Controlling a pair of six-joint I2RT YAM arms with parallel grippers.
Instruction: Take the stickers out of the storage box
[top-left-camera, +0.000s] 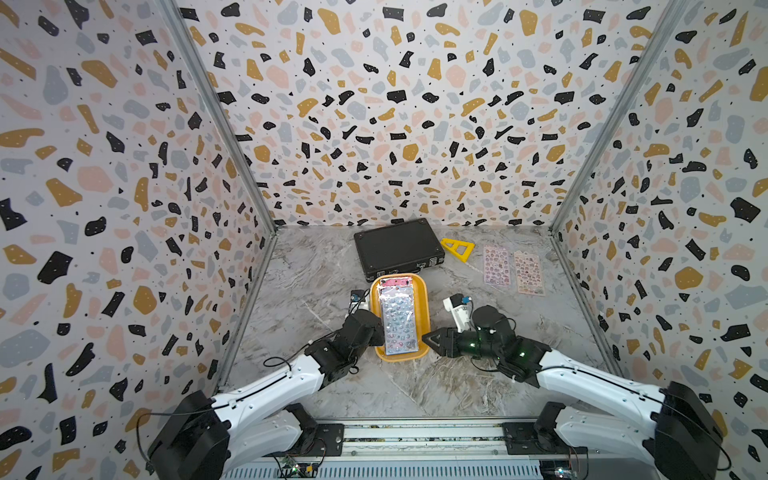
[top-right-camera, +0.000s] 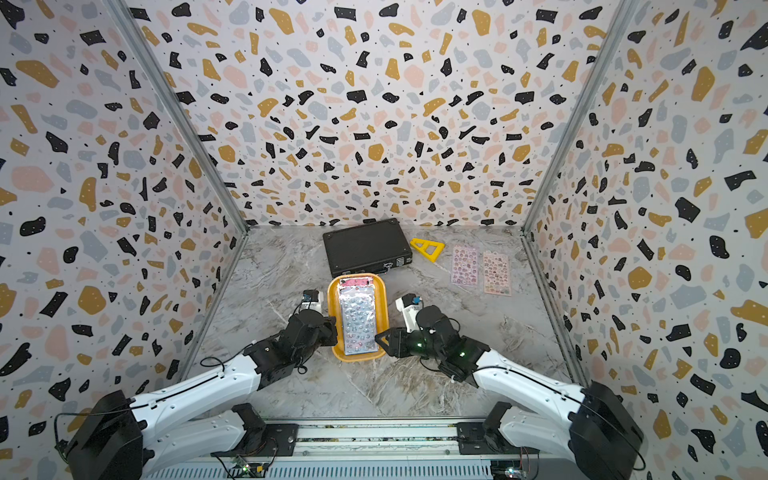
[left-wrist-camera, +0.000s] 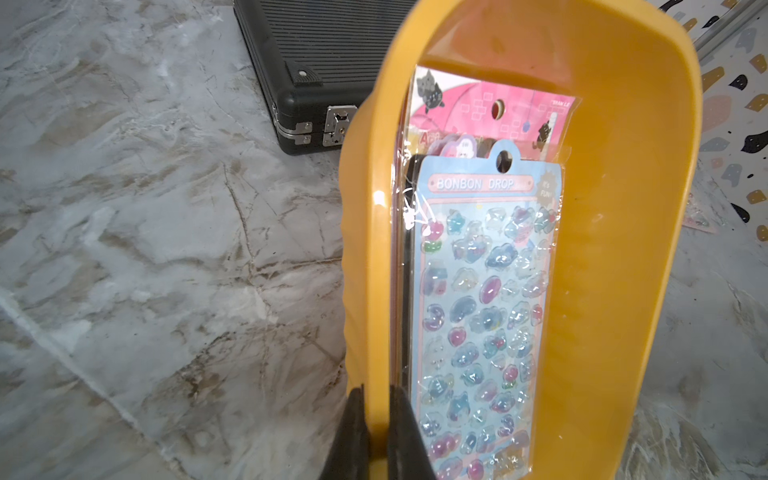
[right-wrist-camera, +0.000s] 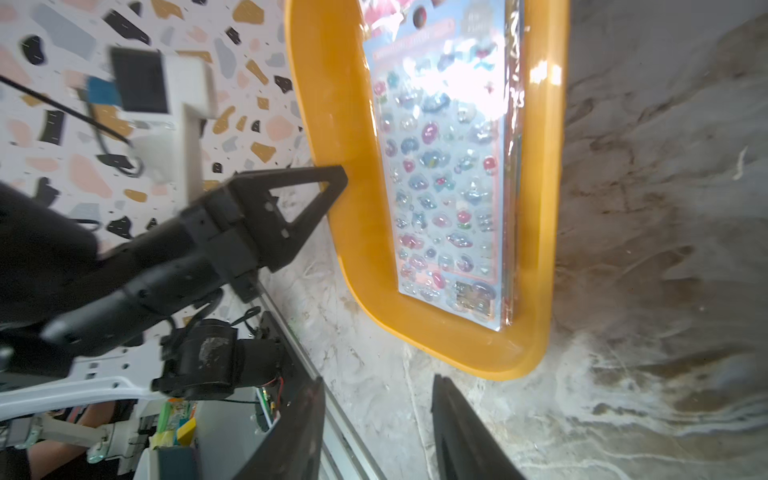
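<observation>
In a yellow storage box (left-wrist-camera: 612, 336) lie stacked sticker packs, a light blue BONBON DROP sheet (left-wrist-camera: 480, 320) on top and a pink card (left-wrist-camera: 520, 116) showing at the far end. My left gripper is shut on the box's left rim, as the left wrist view shows. My right gripper stands open near the box's front right corner, nothing between its fingers.
A black case (top-left-camera: 397, 244) lies behind the box, a yellow triangle (top-left-camera: 456, 249) beside it. Two sticker sheets (top-left-camera: 496, 264) lie on the table at the back right. The table's left side is clear.
</observation>
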